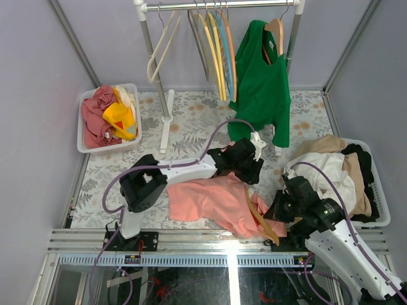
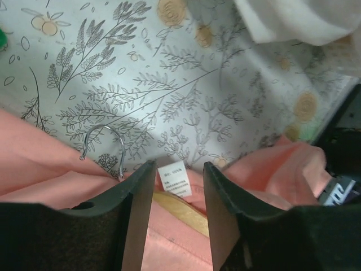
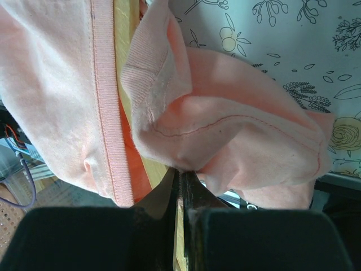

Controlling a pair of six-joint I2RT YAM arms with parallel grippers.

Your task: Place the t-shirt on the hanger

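Observation:
The salmon-pink t shirt (image 1: pixel 203 202) lies spread on the patterned floor near the front edge. A wooden hanger (image 1: pixel 259 219) is partly inside it, one arm showing along the shirt's right side. My left gripper is open above the hanger; a white tag (image 2: pixel 175 179) and the wooden bar (image 2: pixel 183 212) appear between its fingers from this angle, with the metal hook (image 2: pixel 104 131) to the left. Beside the hanger's exposed arm, my right gripper is shut with a fold of pink cloth (image 3: pixel 186 132) pinched at its tips.
A rail (image 1: pixel 222 4) at the back carries several empty hangers and a green top (image 1: pixel 261 89) on a wooden hanger. Clothes baskets stand at the left (image 1: pixel 102 150) and right (image 1: pixel 379 202). Bare floor shows left of the shirt.

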